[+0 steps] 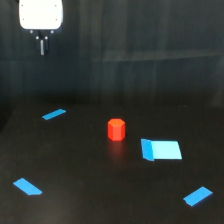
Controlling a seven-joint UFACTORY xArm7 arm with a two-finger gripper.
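Note:
A red block (116,130) with an angular, roughly hexagonal outline rests on the dark table near the middle of the view. High at the upper left hangs my gripper (42,50), below the white arm body (41,14). It is far above the table and well apart from the block. Its fingers look small and thin here, and whether they are apart or together is unclear. No object shows at their tips.
To the right of the block lies a flat pale-blue patch (166,150) with a blue strip (147,150) along its left side. Blue tape pieces mark the table at far left (54,114), near left (27,187) and near right (198,196). Dark curtain (140,60) hangs behind.

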